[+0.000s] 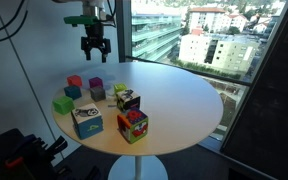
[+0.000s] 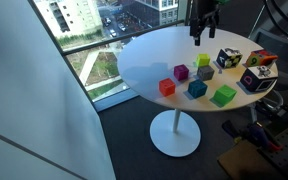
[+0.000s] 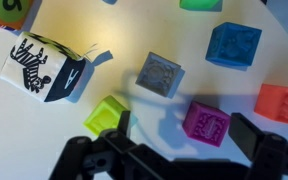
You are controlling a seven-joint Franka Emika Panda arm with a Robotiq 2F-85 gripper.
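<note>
My gripper hangs above the table with its fingers open and nothing between them. In the wrist view, the lime cube (image 3: 105, 114) lies by the left finger and the purple cube (image 3: 205, 123) by the right one. Both cubes rest on the round table, below the fingers. Farther up in that view are a grey cube (image 3: 159, 74), a dark blue cube (image 3: 233, 45) and a red cube (image 3: 280, 104) at the right edge. In exterior view 1, the gripper (image 1: 95, 50) stays clear of every block.
A zebra-printed box (image 3: 41, 66) sits at the wrist view's left. Two larger picture boxes, one blue and white (image 1: 87, 122), one multicoloured (image 1: 133, 126), stand near the table's front edge. The green cube (image 1: 63, 104) is at the left. The table's (image 1: 184, 100) right half is bare.
</note>
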